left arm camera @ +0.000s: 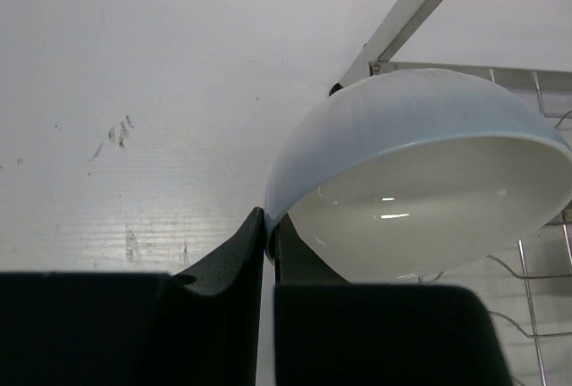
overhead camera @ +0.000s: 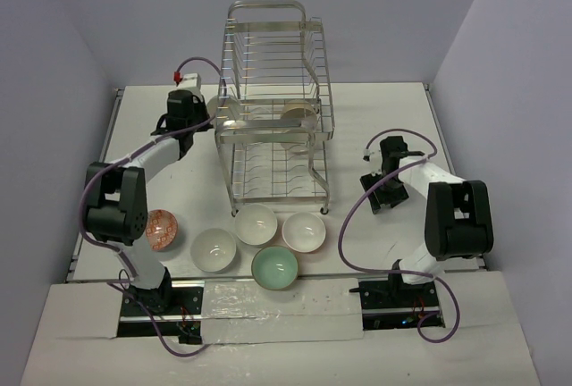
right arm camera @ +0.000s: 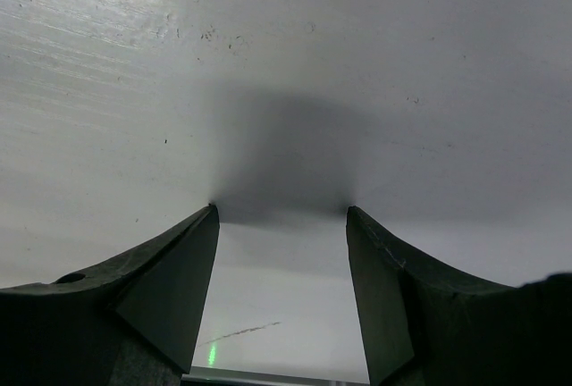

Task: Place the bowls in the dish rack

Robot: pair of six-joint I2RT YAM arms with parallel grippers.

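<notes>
My left gripper (overhead camera: 206, 118) is shut on the rim of a white bowl (left arm camera: 418, 109), held tilted on its side against the left side of the steel dish rack (overhead camera: 273, 198); the top view shows it partly behind the rack's frame. A light beige bowl (overhead camera: 298, 116) sits inside the rack. At the front stand several white bowls (overhead camera: 213, 250), a green bowl (overhead camera: 274, 267) and an orange patterned bowl (overhead camera: 161, 230). My right gripper is part open low over bare table at the right, nothing between its fingers.
The rack has tiers of wire slots and fills the middle back. The table (overhead camera: 375, 234) is clear to the right of the rack and at the left behind the orange bowl. Walls border the left, back and right.
</notes>
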